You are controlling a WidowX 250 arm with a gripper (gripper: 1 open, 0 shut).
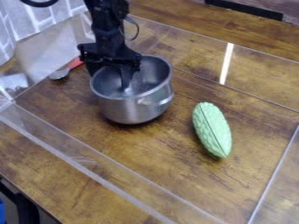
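Observation:
A steel pot (136, 107) stands on the wooden table, left of the middle in the camera view. The black arm reaches down from the top to the pot's back left rim, where its gripper (117, 70) is over or just inside the pot. The fingertips are dark against the interior, so their opening cannot be made out. A pale green, elongated, bumpy vegetable (212, 129) lies to the right of the pot, apart from it.
A utensil with a red part (73, 66) lies behind the pot at the left, partly hidden. Clear plastic edges border the wooden table (140, 171). The front and back right of the table are clear.

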